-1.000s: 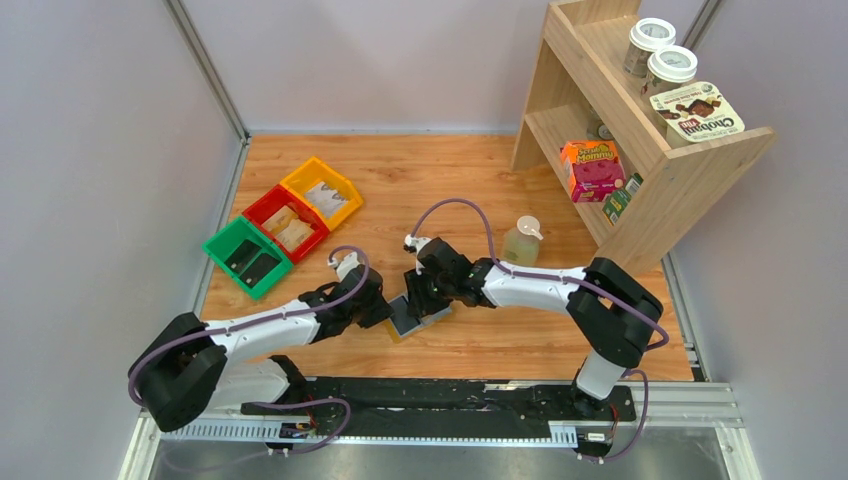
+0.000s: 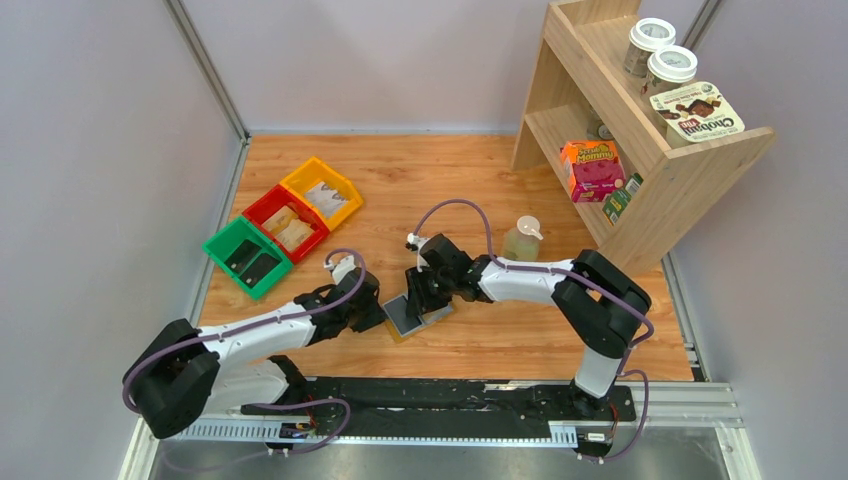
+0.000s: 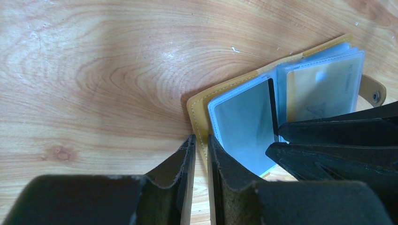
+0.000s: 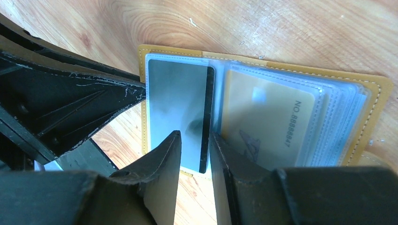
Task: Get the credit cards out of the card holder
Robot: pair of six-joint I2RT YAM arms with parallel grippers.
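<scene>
The tan-edged card holder (image 2: 403, 318) lies open on the table between my grippers. Its left clear pocket bears a dark card (image 4: 177, 101), whose black strip shows along the pocket's right side. A pale card (image 4: 267, 119) sits under the stacked clear sleeves to the right. At the holder's left edge, my left gripper is open a little, the tan border passing between its fingertips; whether they touch it I cannot tell. My right gripper, narrowly open, has its fingertips over the dark card's black strip, with no card clearly between them.
Green (image 2: 219, 245), red (image 2: 314, 234) and yellow (image 2: 351, 203) bins stand at the back left, each with flat items inside. A clear bottle (image 2: 521, 242) stands behind the right arm. The wooden shelf (image 2: 690, 205) fills the back right. The back middle is bare.
My left gripper has shifted slightly left and toward the front. The right forearm has edged left. The holder has stayed about where it was.
</scene>
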